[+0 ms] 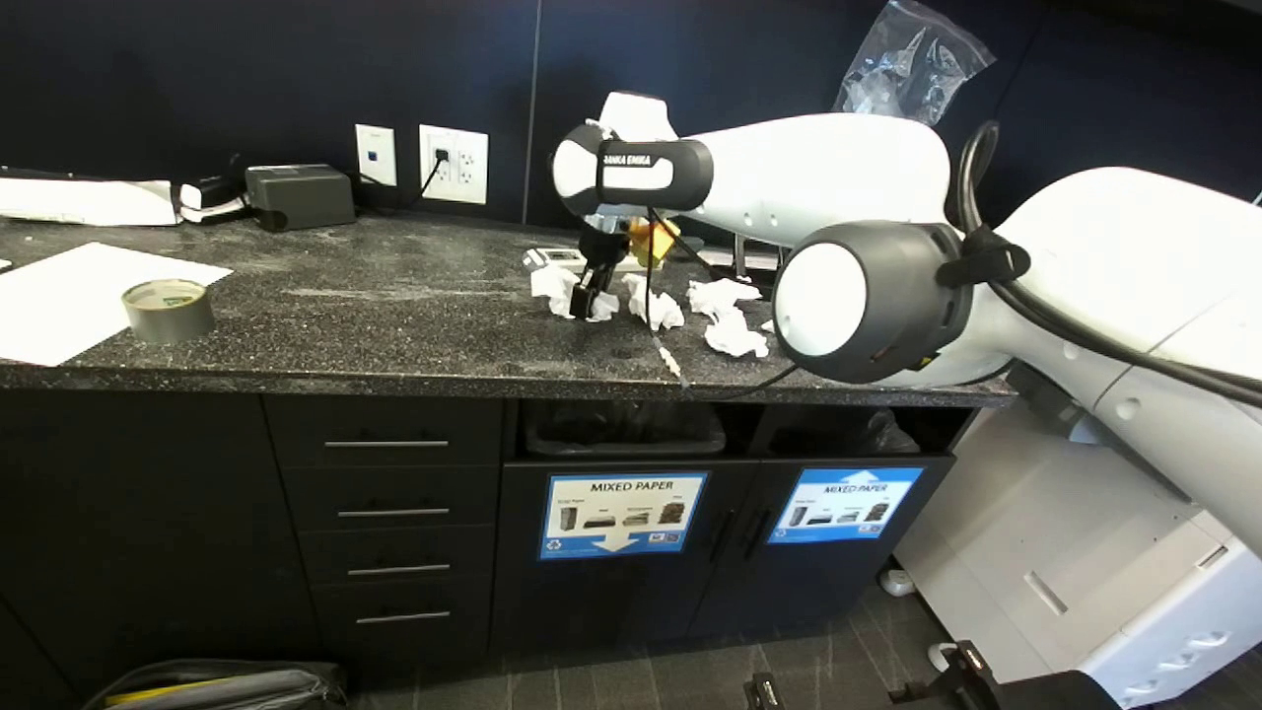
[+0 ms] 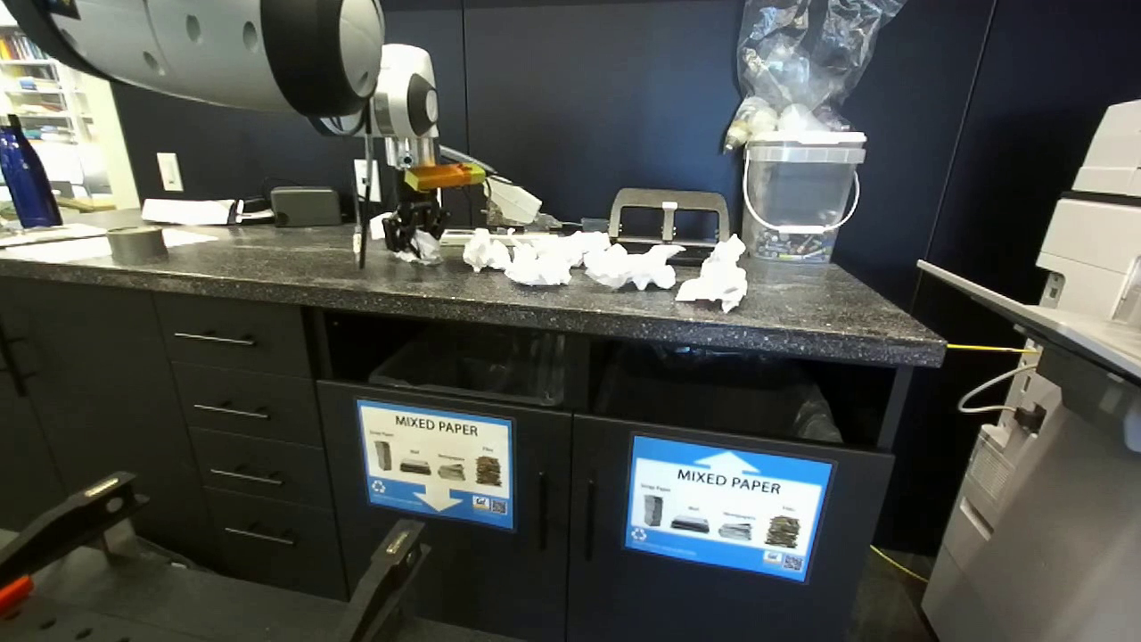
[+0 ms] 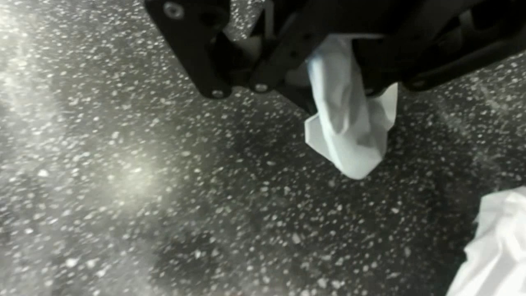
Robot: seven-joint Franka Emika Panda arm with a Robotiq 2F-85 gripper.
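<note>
A crumpled white paper (image 3: 350,133) is pinched in my gripper (image 2: 418,234), whose black fingers point down at the dark speckled counter. In the wrist view the paper pokes out below the fingers; its upper part is hidden between them. Whether it touches the counter I cannot tell. In exterior view 1 the gripper (image 1: 588,298) is at the left end of a group of crumpled papers. Several other pieces lie loose to its right, among them one paper (image 2: 718,276) at the far right and another paper (image 3: 503,246) cut off by the wrist view's corner.
Behind the papers stand a grey hole punch (image 2: 669,203) and a clear bucket (image 2: 798,198) with a plastic bag above. A tape roll (image 1: 170,310) and flat white sheet (image 1: 89,296) lie left. Open bins (image 1: 623,428) sit under the counter edge. The counter's left middle is clear.
</note>
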